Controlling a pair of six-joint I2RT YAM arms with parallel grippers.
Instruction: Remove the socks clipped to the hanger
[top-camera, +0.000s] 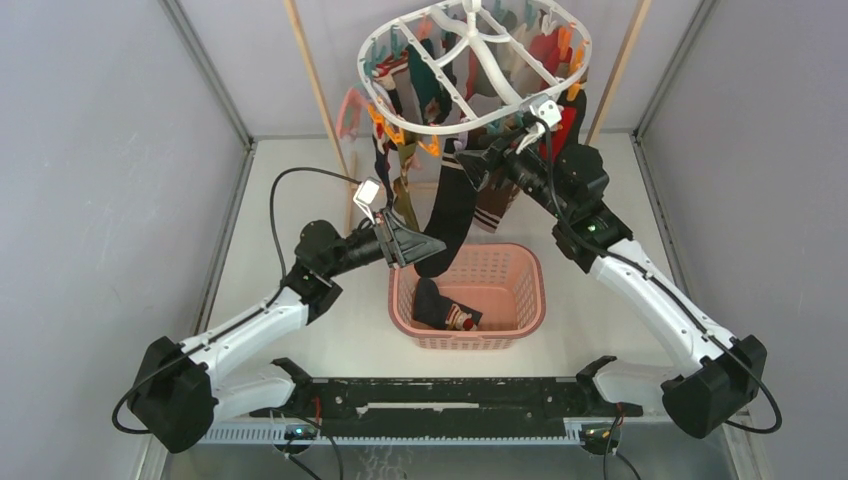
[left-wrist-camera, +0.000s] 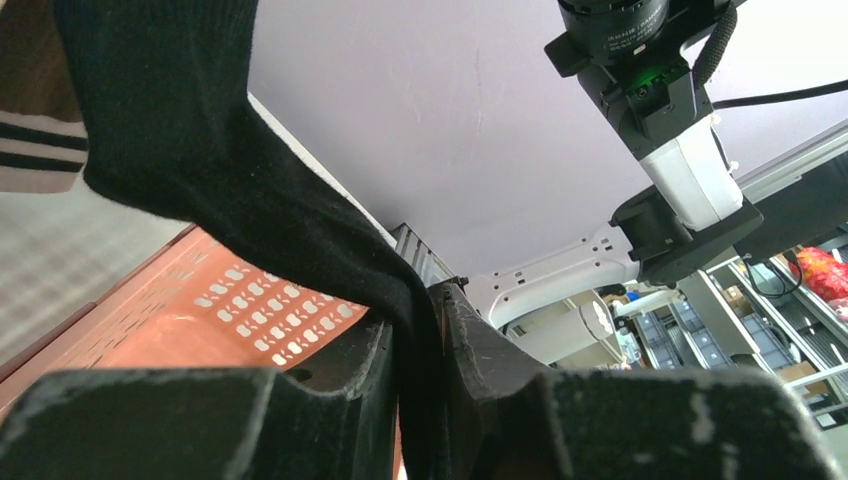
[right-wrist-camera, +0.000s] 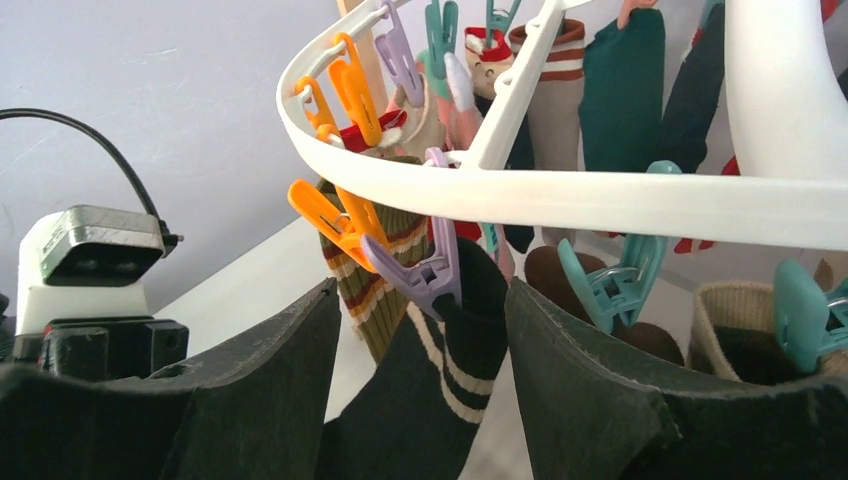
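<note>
A long black sock (top-camera: 449, 215) hangs slantwise from the near rim of the round white hanger (top-camera: 447, 128). Its lower end is pinched by my left gripper (top-camera: 438, 246), which is shut on it; in the left wrist view the black fabric (left-wrist-camera: 300, 240) runs down between the fingers. At its top, a purple clip (right-wrist-camera: 425, 270) grips the striped cuff (right-wrist-camera: 462, 370). My right gripper is open, its fingers on either side of that clip and cuff, with gaps visible at both sides.
Below the hanger, a pink basket (top-camera: 515, 285) contains a dark sock (top-camera: 432, 303) with a cartoon face. Orange clips (right-wrist-camera: 352, 90) and teal clips (right-wrist-camera: 625, 280) holding other socks crowd the rim close to my right fingers.
</note>
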